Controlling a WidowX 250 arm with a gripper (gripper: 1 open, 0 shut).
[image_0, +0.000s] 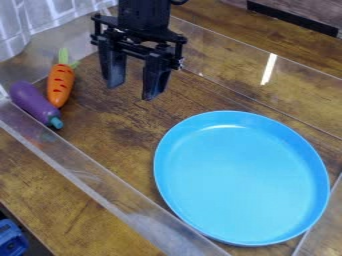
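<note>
My gripper (135, 75) hangs at the top centre, dark, with its two fingers spread apart and nothing visible between them. To its left lie an orange toy carrot (60, 82) with a green top and, beside it, a purple toy eggplant (32, 103). A large light-blue plate (241, 178) sits on the wooden surface at the lower right, in front of the gripper.
Clear plastic walls (94, 180) edge the wooden surface at the left and lower left. A blue object (8, 241) shows at the bottom left corner. The middle and upper right of the surface are bare.
</note>
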